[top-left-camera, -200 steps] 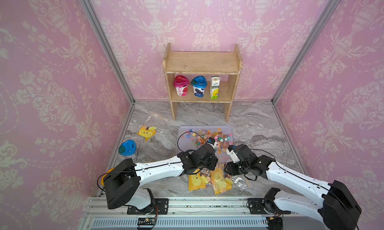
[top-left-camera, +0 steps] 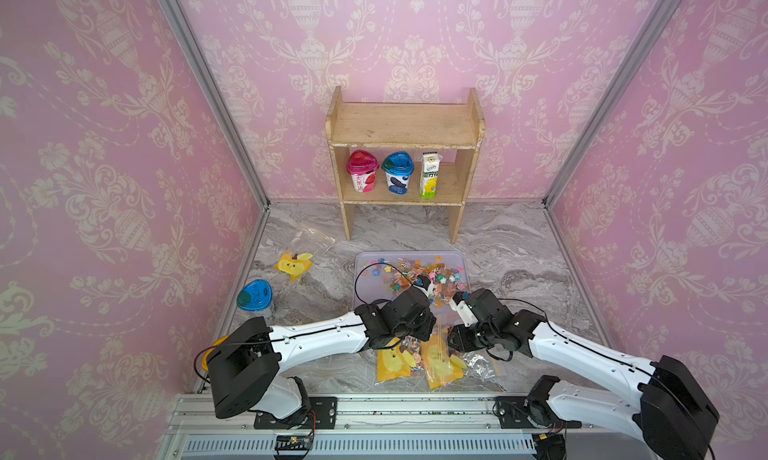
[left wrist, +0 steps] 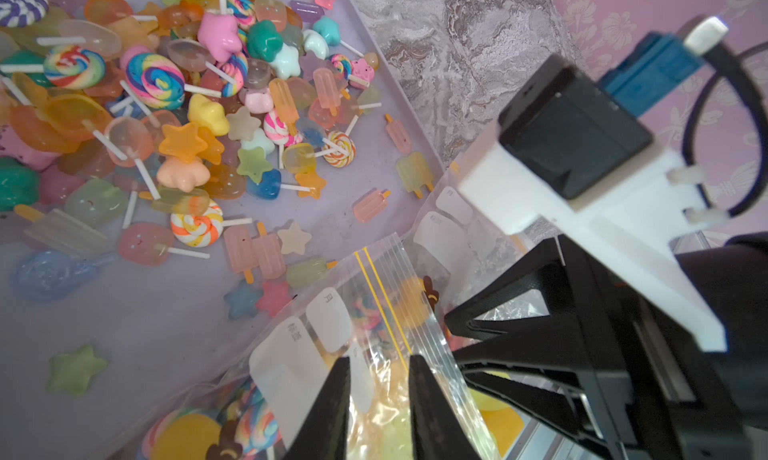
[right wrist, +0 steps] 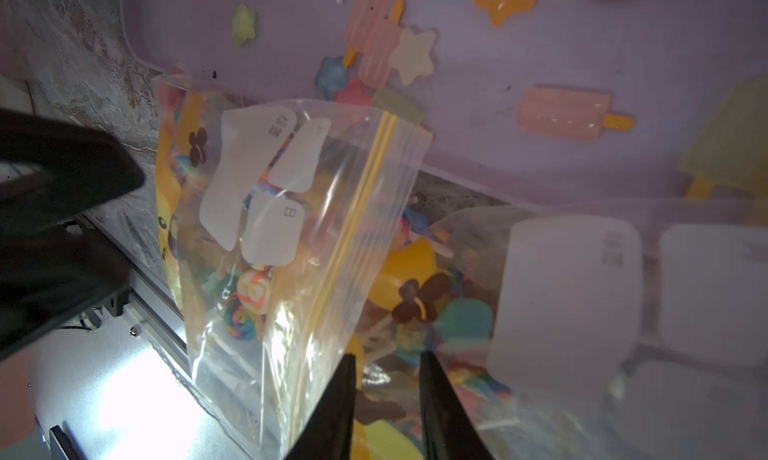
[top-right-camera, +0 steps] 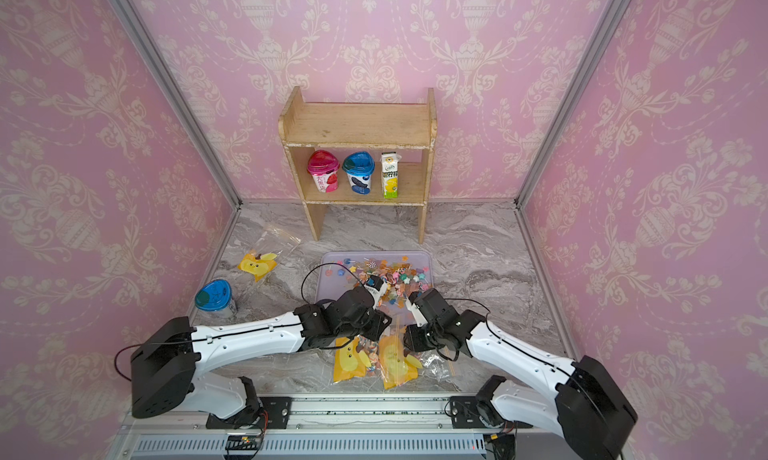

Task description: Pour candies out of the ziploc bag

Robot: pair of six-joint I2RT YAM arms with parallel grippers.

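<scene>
Several ziploc bags (right wrist: pixel 240 179) with yellow designs and candies inside lie along the near edge of the lilac tray (right wrist: pixel 480 59), overlapping one another. Loose candies (left wrist: pixel 160 83) fill much of the tray. My left gripper and my right gripper are low over the bags, their fingertips partly parted at the bottom of their wrist views. In the left wrist view the right gripper stands beside a bag's zipper strip. Whether either has bag film between its fingers I cannot tell.
A wooden shelf (top-left-camera: pixel 404 123) with two cups and a carton stands at the back. A blue-lidded container (top-left-camera: pixel 255 295) and another bag (top-left-camera: pixel 292 265) lie at the left. The counter at right behind is clear.
In the top left view my right gripper has shifted very slightly; the left arm and the bags look unchanged.
</scene>
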